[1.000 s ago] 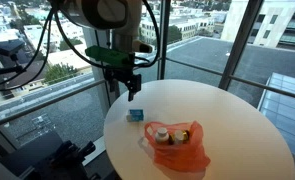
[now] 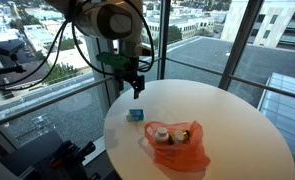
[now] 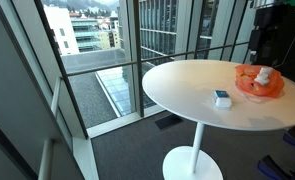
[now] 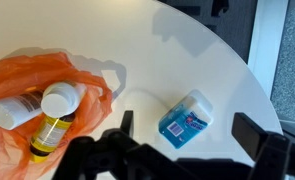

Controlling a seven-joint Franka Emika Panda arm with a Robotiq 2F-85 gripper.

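A small white bottle with a blue label (image 4: 183, 122) lies on the round white table, label up; exterior view 1 shows it as a blue and white item (image 2: 136, 115) near the table's left side. Above it in the wrist view, my gripper is open, one finger on either side of the bottle in the picture and nothing held. From outside, the gripper (image 2: 137, 91) hangs clear of the tabletop. An orange plastic bag (image 2: 180, 153) sits open on the table with several bottles inside, among them a white-capped one (image 4: 60, 99) with a yellow label.
The white table (image 3: 177, 83) has free room around the bottle and behind the bag. Its curved edge runs close to the bottle in the wrist view. Tall windows (image 2: 227, 62) stand behind the table.
Over the last second the gripper has shifted slightly right in exterior view 1. Bottle and bag look unmoved.
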